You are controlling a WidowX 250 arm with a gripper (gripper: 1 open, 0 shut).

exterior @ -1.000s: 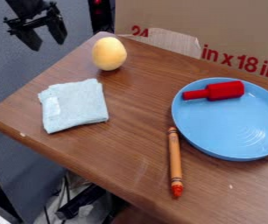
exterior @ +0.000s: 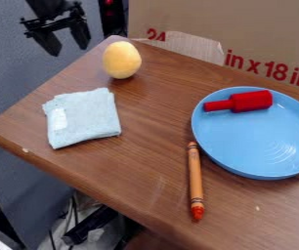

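Observation:
My black gripper hangs at the top left, off the table's edge, its two fingers apart with nothing visible between them. Below and right of it, a yellow egg-shaped object stands on the wooden table. A folded pale blue cloth lies at the table's left. On the right, a blue plate holds a red cylinder with a short handle. An orange crayon lies left of and below the plate.
A cardboard box stands along the back edge. The middle of the table, between cloth, egg-shaped object and plate, is clear. The table drops away at the left.
My gripper has shifted very slightly to the right. The objects on the table are unmoved.

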